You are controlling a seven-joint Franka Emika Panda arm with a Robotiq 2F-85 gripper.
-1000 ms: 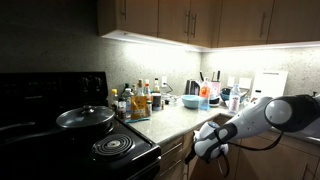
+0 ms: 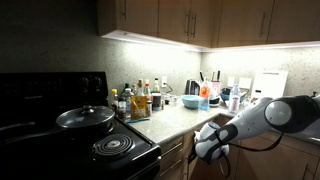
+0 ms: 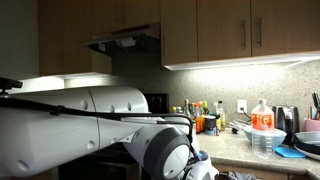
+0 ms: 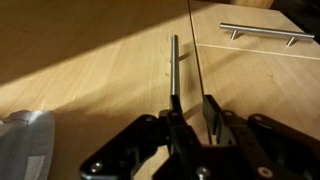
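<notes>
In the wrist view, an upright metal bar handle (image 4: 175,62) stands on a wooden cabinet door (image 4: 110,70). Its lower end runs in among the black fingers of my gripper, which looks shut on it. The fingers partly hide the grip itself. From the first exterior view, the gripper (image 2: 189,160) appears low in front of the cabinets below the counter. The second exterior view shows the arm (image 3: 165,150) reaching down, the gripper not clear there.
A drawer with a horizontal handle (image 4: 265,31) lies right of the door seam. A grey cloth-like thing (image 4: 27,145) is at lower left. Above is the counter (image 2: 172,122) with bottles (image 2: 140,100); the stove (image 2: 112,146) with a pan (image 2: 85,117) stands left.
The arm's upper links have shifted slightly downward in the first exterior view. The gripper stays at about the same low spot, and the counter items have not moved.
</notes>
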